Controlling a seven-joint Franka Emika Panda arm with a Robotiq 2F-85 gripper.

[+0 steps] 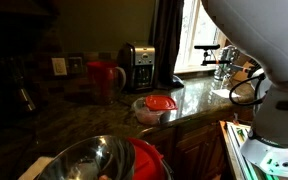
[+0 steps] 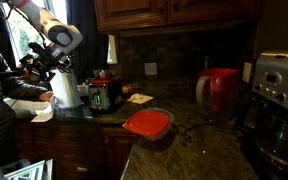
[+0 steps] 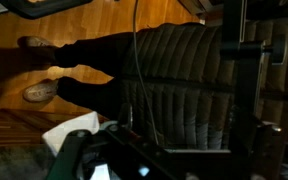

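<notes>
Low in the wrist view, the dark fingers of my gripper stand apart, and nothing shows between them. A person in a dark quilted coat and brown shoes fills much of that view. On the counter, a red lid lies on a clear bowl. Behind it stands a red pitcher. A shiny metal bowl sits at the near edge in exterior view 1, with a red rim beside it. My white arm reaches in at the left of exterior view 2, away from these things.
A steel appliance stands against the back wall. In exterior view 2 a coffee maker is at the right and a dark red appliance at the back left. The counter in front of the bowl is clear.
</notes>
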